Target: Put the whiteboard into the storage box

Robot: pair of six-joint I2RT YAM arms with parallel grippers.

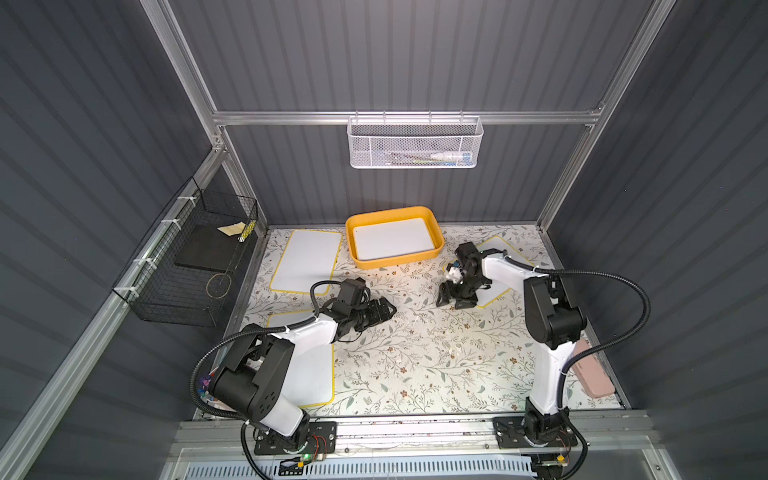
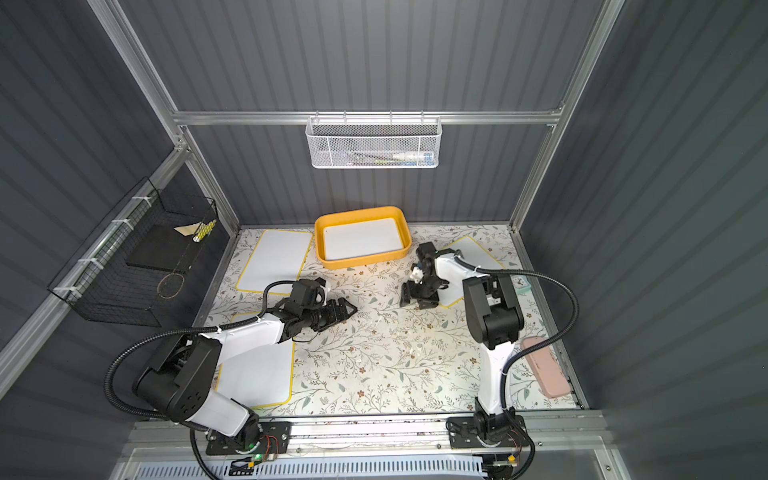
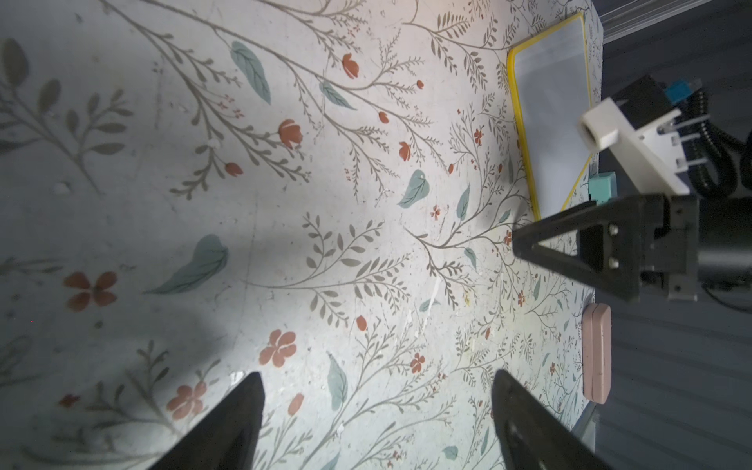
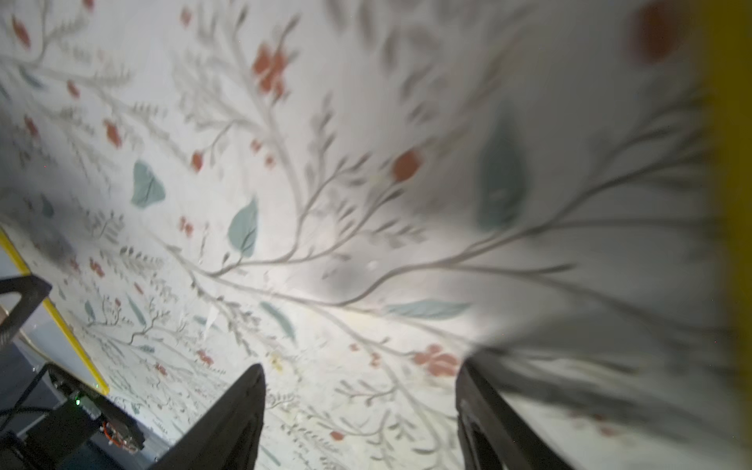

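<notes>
A yellow-edged whiteboard (image 1: pixel 491 295) lies at the right of the table, partly hidden beneath my right arm. My right gripper (image 1: pixel 452 300) is low by its left side. In the right wrist view, a blurred yellow edge (image 4: pixel 730 196) runs along the far right, while patterned tablecloth shows between the parted fingers, with nothing held. The orange storage box (image 1: pixel 395 261) is at the back centre; its inside shows a flat white surface. Open and empty, my left gripper (image 1: pixel 381 313) hovers left of centre. Two more whiteboards lie at left, one behind (image 1: pixel 308 260) and one in front (image 1: pixel 310 376).
A black wire basket (image 1: pixel 196 272) hangs on the left wall, a white mesh basket (image 1: pixel 414 148) on the back wall. A pink case (image 1: pixel 592 370) lies at the right edge. The table's centre and front are otherwise free.
</notes>
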